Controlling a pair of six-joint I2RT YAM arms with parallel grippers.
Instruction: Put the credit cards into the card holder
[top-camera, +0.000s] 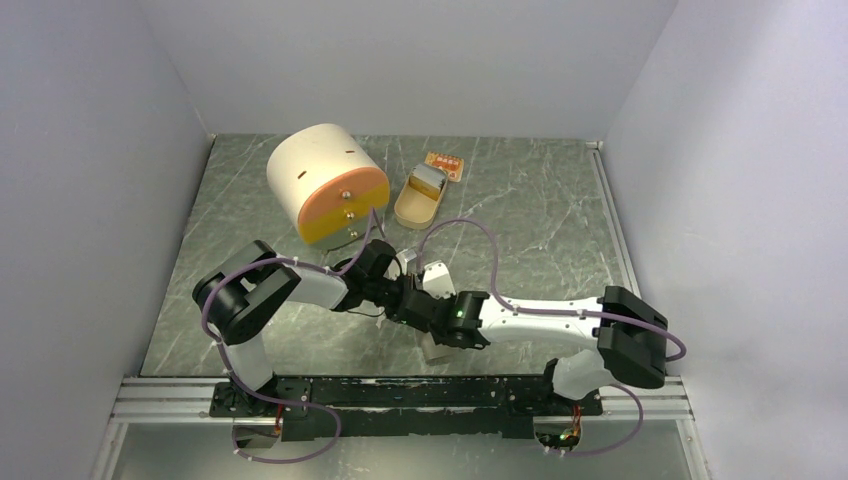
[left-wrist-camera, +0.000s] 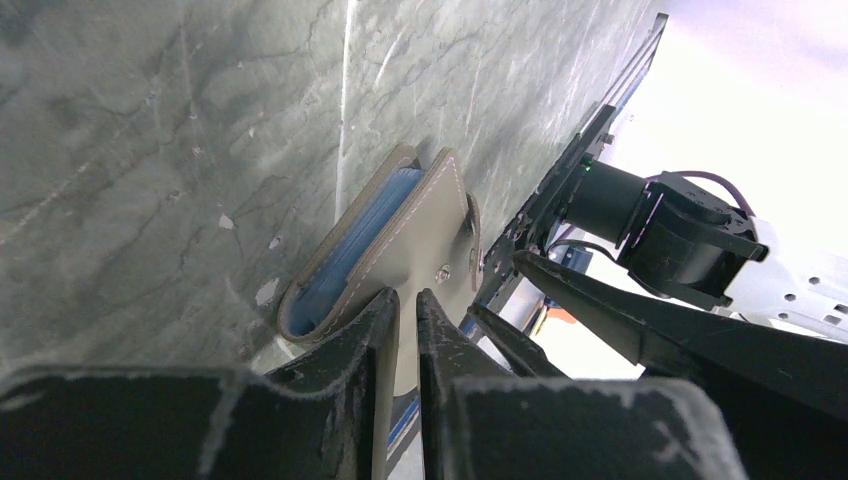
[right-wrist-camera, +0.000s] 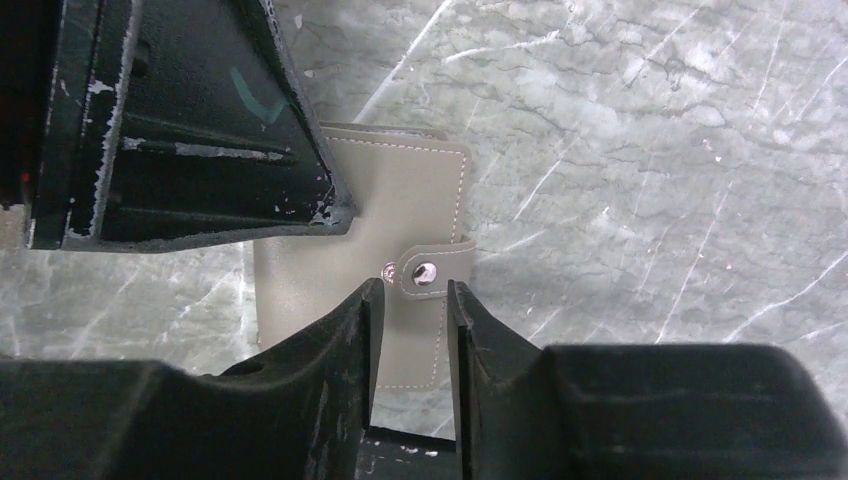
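A taupe card holder (left-wrist-camera: 420, 250) with a snap flap (right-wrist-camera: 425, 272) lies on the marble table near the front centre, mostly under my arms in the top view. In the left wrist view blue sleeves show inside its open edge, and my left gripper is at that side, its tips close together. My right gripper is over the holder near the snap, fingers slightly apart; whether either grips anything is unclear. No loose cards can be made out.
A cream drum-shaped cabinet (top-camera: 310, 175) stands at back left, beside a beige open box (top-camera: 418, 205) and an orange item (top-camera: 448, 160). The back right table is clear.
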